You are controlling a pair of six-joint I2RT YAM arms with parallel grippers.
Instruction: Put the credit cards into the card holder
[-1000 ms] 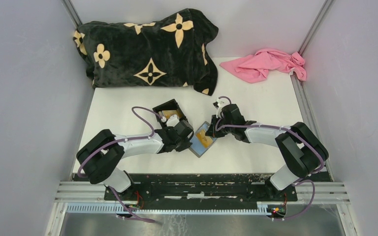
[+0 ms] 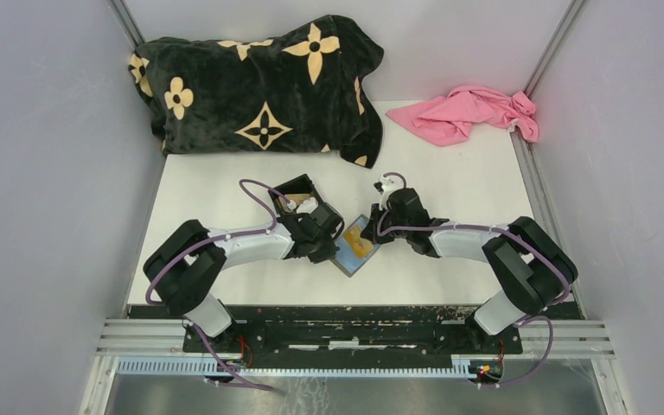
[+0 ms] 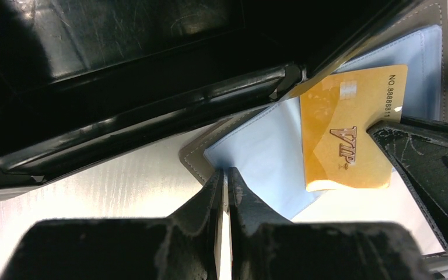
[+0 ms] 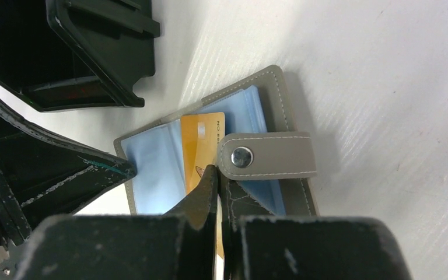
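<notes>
A grey card holder point(image 2: 347, 264) with pale blue sleeves point(image 3: 256, 151) lies on the white table, a gold VIP card point(image 3: 347, 99) lying on the sleeves. My left gripper is at the holder's left edge, fingertips close together on or just over the blue sleeve; whether anything is between them cannot be told. My right gripper is shut at the holder's other side, by the gold card and the snap strap point(image 4: 274, 154). Left of the holder is a black box point(image 2: 296, 183) with gold cards inside.
A dark patterned cushion point(image 2: 251, 78) covers the back left of the table, and a pink cloth point(image 2: 450, 112) lies at the back right. The box's rim is close above my left gripper. The table's right and front areas are clear.
My left arm has shifted slightly right, toward the holder, since one second ago. The right gripper has moved very little, and the holder appears in the same place.
</notes>
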